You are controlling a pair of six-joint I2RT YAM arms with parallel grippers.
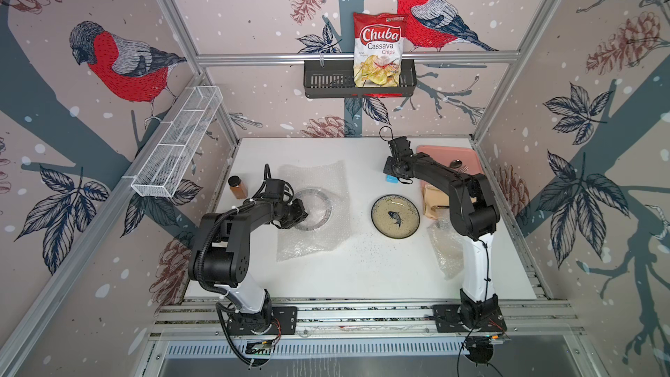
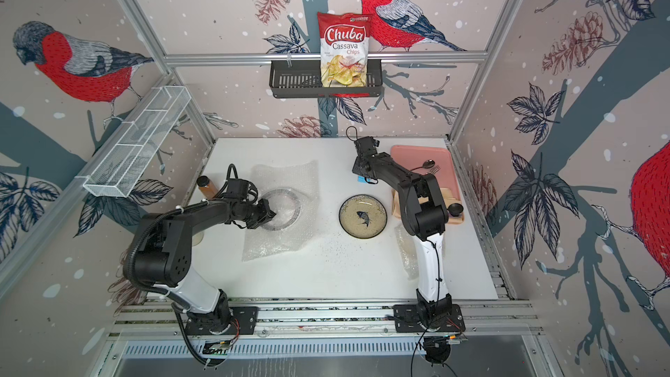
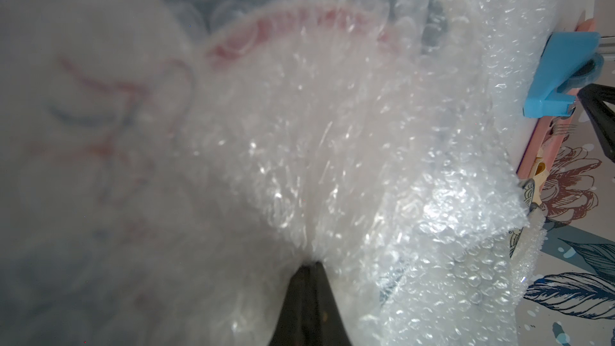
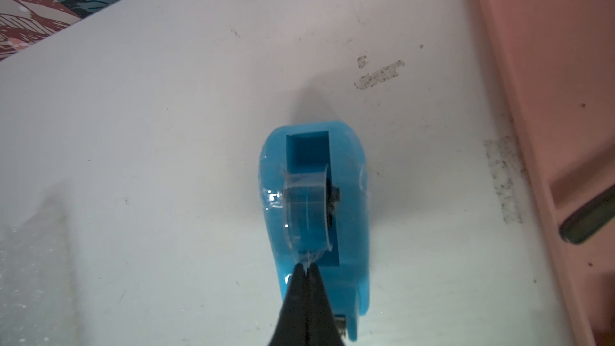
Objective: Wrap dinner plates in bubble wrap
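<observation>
On the left of the table a plate (image 1: 321, 197) lies under clear bubble wrap (image 1: 317, 244); in the left wrist view its red-patterned rim (image 3: 288, 25) shows through the wrap. My left gripper is shut, its tips down against the wrap over the plate. Creases run towards those tips, but whether wrap is pinched between them is hidden. My right gripper is shut over a blue tape dispenser (image 4: 349, 218), near its clear tape roll (image 4: 307, 211), with the end of the tape pinched between its fingertips. A second, beige plate with a fish (image 1: 395, 227) lies bare at centre right.
A pink tray (image 2: 446, 167) with a spoon and fork stands at the back right. Another piece of bubble wrap (image 1: 446, 248) lies right of the beige plate. A brown-filled bottle (image 1: 237, 187) stands at the left edge. The table's front middle is free.
</observation>
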